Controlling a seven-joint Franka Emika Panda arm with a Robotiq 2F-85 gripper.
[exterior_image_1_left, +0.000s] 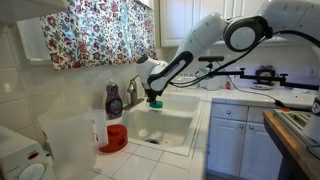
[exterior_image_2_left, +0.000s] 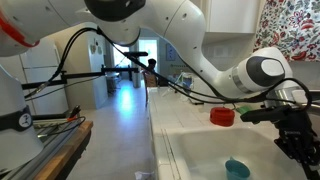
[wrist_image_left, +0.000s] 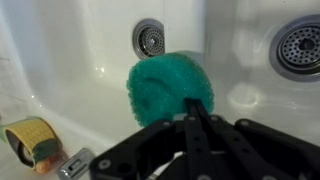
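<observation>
A teal-green, rough-textured pad, sponge-like (wrist_image_left: 165, 88), shows in the wrist view between the two drains of the white sink (exterior_image_1_left: 165, 123). In exterior view 1 a green patch (exterior_image_1_left: 156, 104) of it appears just under my gripper (exterior_image_1_left: 153, 99), over the sink's far end. My gripper is shut, its dark fingertips overlapping the pad's lower right edge. Whether the fingers pinch the pad or only lie over it cannot be made out. A teal item (exterior_image_2_left: 237, 168) also shows low in the sink in exterior view 2, where the fingertips are hard to see.
Round metal drains (wrist_image_left: 149, 39) lie in the basin floor. A faucet (exterior_image_1_left: 132, 90), a dark bottle (exterior_image_1_left: 113, 102) and a red bowl (exterior_image_1_left: 114, 138) stand along the sink's side. A translucent pitcher (exterior_image_1_left: 72, 150) is nearer. White tiled counter beside the sink is partly clear.
</observation>
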